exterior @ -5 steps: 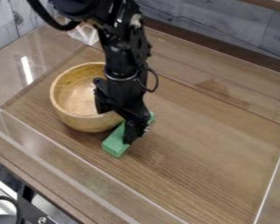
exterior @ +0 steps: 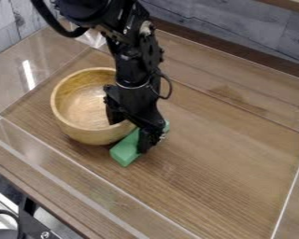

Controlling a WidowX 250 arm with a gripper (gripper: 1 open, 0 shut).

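Observation:
The black robot arm reaches down from the top left to the centre of the camera view. Its gripper (exterior: pixel 132 127) is low, over a green object (exterior: pixel 127 152) that lies on the wooden surface beside a wide, round tan bowl (exterior: pixel 78 103). The dark fingers sit at the bowl's right side and partly cover the green object; whether they grip it is unclear.
The wooden surface (exterior: pixel 215 159) is clear to the right and in front. Grey boards (exterior: pixel 227 37) and a wooden ledge border the back; a dark cable lies at the lower left.
The arm and gripper have shifted slightly. The bowl and the green object look nearly unmoved.

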